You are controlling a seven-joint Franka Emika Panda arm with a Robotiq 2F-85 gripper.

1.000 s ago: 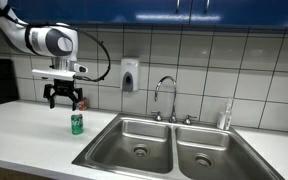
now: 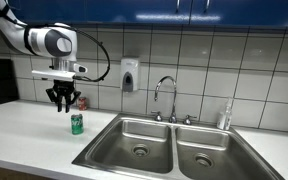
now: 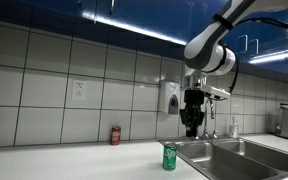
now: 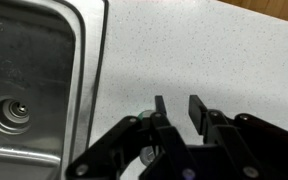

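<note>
A green can [image 2: 77,124] stands upright on the white counter, left of the sink; exterior view 2 shows the same can [image 3: 170,157] near the counter's front. My gripper [image 2: 62,108] hangs above the counter, pointing down, higher than the can's top. In the wrist view, the fingertips of my gripper are apart, with only bare counter showing between them. The green can [image 4: 147,152] is beside and partly behind the left finger there, mostly hidden. A red can [image 3: 115,135] stands back by the tiled wall.
A double steel sink [image 2: 140,150] with a tap [image 2: 165,92] lies right of the green can. The soap dispenser [image 2: 130,75] is on the wall, and a clear bottle [image 2: 225,117] stands behind the sink. Most of the left counter is clear.
The fingers have drawn closer together and their tips reach lower than before. The arm stands almost unchanged, and the green can has not moved.
</note>
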